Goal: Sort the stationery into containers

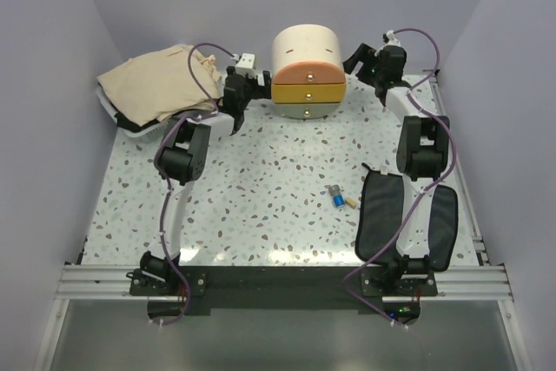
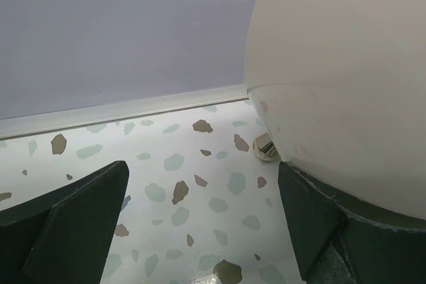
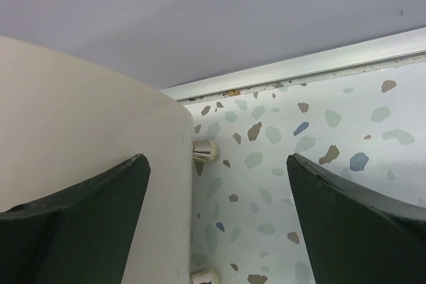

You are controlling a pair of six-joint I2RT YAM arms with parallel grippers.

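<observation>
A rounded cream drawer box (image 1: 306, 46) with orange, yellow and grey-green drawer fronts stands at the back centre, all three drawers closed. At its left side my left gripper (image 1: 261, 84) is open, with one finger close against the box wall (image 2: 346, 98). My right gripper (image 1: 357, 60), also open, stands at the opposite side; its near finger (image 3: 100, 217) overlaps the cream wall (image 3: 100, 138). Only bare table shows between each pair of fingers, apart from the box edge. A small blue-and-grey item (image 1: 337, 197) and a short tan piece (image 1: 351, 203) lie front right of centre.
A white bin (image 1: 130, 131) covered with beige cloth (image 1: 156, 86) and something black sits at the back left. A black mat (image 1: 380, 210) lies at the right, under the right arm. The table's middle is clear.
</observation>
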